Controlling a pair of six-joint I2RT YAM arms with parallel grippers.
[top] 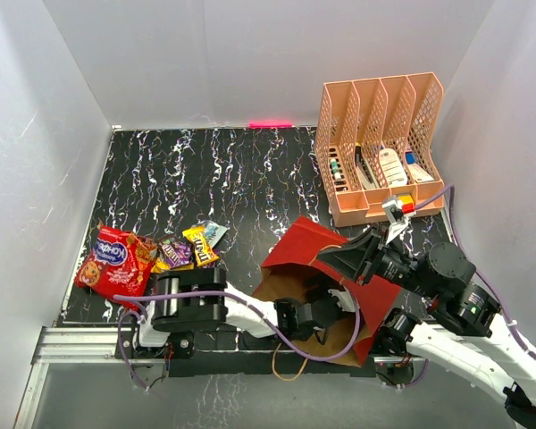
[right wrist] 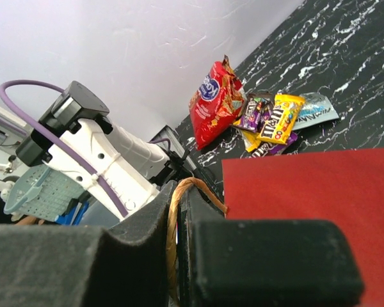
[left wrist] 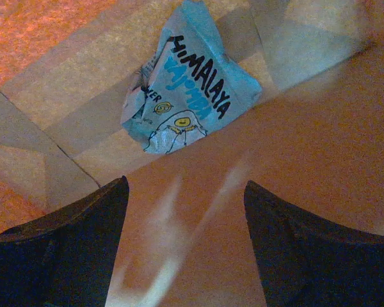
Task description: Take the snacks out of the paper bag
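Observation:
The red paper bag (top: 295, 243) lies tipped at the front right, its brown inside facing me. My right gripper is shut on the bag's twisted paper handle (right wrist: 173, 240). My left gripper reaches into the bag, its fingers apart and empty. Beyond them, in the left wrist view, a blue Himalaya packet (left wrist: 195, 83) rests inside the bag. Outside, at the left of the table, lie a red Ahoy bag (top: 116, 259), a yellow M&M's packet (top: 199, 244), a purple packet (top: 174, 252) and a pale blue packet (top: 214, 233).
At the back right stands an orange divided rack (top: 375, 143) holding small items, close behind the right arm. A pink object (top: 270, 123) lies at the rear wall. The dark marbled table (top: 214, 174) is otherwise clear at its middle and back.

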